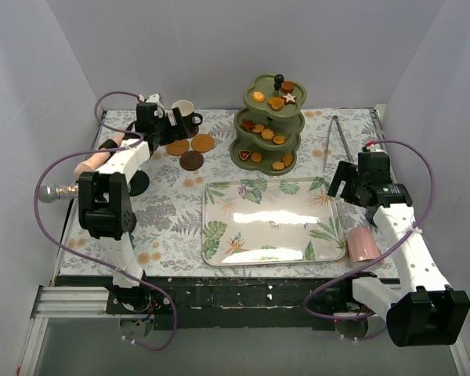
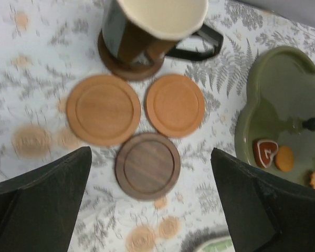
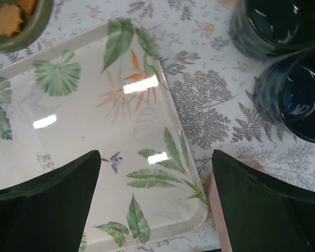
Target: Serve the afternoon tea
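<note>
A dark mug [image 2: 131, 37] with a pale interior stands on a coaster at the back left, beside three bare coasters [image 2: 147, 165]. My left gripper [image 1: 172, 125] is open just in front of it, nothing between its fingers. My right gripper [image 1: 342, 182] hangs open at the tray's right, near two dark blue mugs [image 3: 273, 105], which the arm mostly hides in the top view. The patterned tray [image 1: 270, 219] lies bare at the centre. The green three-tier stand [image 1: 251, 157] at the back holds biscuits.
A pink cup or pitcher [image 1: 363, 245] lies at the front right, tongs [image 1: 329, 141] at the back right. A glass shaker-like item [image 1: 55, 193] and a pale cylinder [image 1: 86, 166] are at the left edge.
</note>
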